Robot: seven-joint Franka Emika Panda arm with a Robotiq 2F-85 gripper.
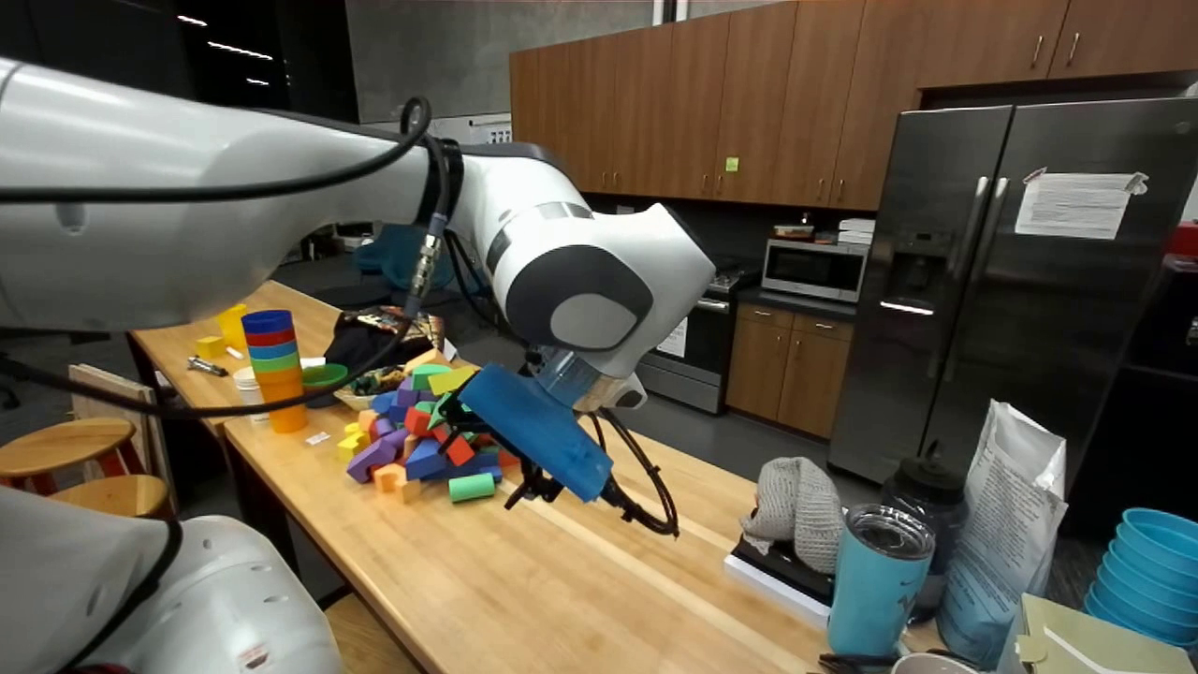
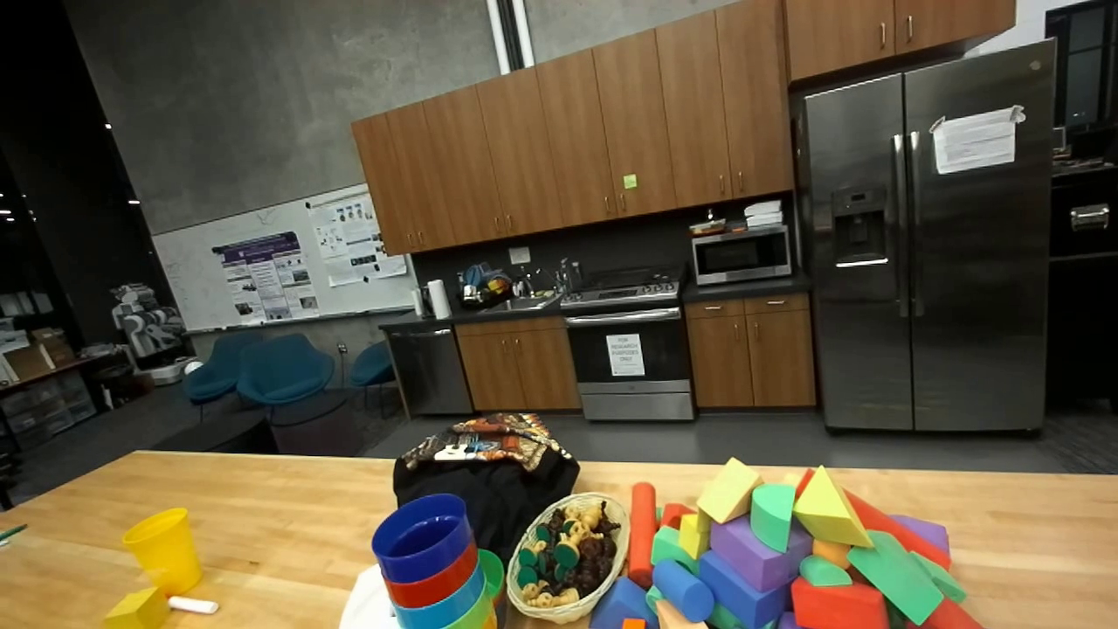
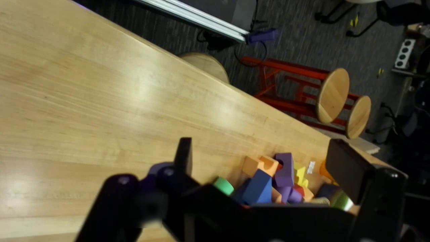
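My gripper is open, its dark fingers [image 3: 183,155] spread wide with nothing held between them. In exterior view 1 it hangs over the wooden table, beneath the blue-wrapped wrist, partly overlapping the heap of coloured blocks [image 1: 395,432]. A green cylinder block [image 1: 472,487] lies on the heap's near side. Seen from the wrist, a blue block [image 3: 258,187] and a purple block [image 3: 284,171] are visible low between the fingers, while the gripper body hides part of the pile. Exterior view 2 shows the heap but not the arm.
Stacked cups [image 1: 273,371] and a basket of small pieces [image 2: 566,556] flank the blocks. At the table's other end are a grey knitted item [image 1: 797,511], a teal tumbler [image 1: 882,578] and a bag [image 1: 1000,539]. Bare table [image 1: 539,595] lies between.
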